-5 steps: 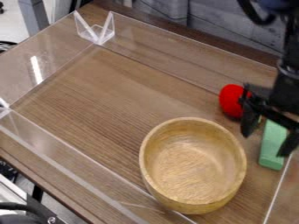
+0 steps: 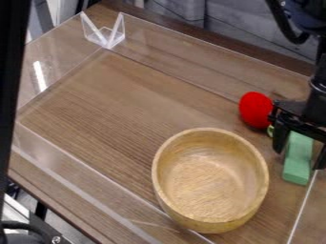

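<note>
At the right edge, my black gripper (image 2: 296, 133) hangs low over a green rectangular object (image 2: 296, 164), its fingers open around or just above that object's upper end; contact is unclear. A red round object (image 2: 256, 110) lies just left of the gripper, with a small green part partly visible below it. A beige bowl (image 2: 165, 181) stands in front, lower centre.
A clear plastic holder (image 2: 105, 32) sits at the back left. The middle and left of the wooden table (image 2: 121, 100) are bare. Dark structures line the left edge and lower left corner.
My gripper has moved rightward, away from over the red object and bowl side, exposing more of the red object; it now sits at the upper part of the green object.
</note>
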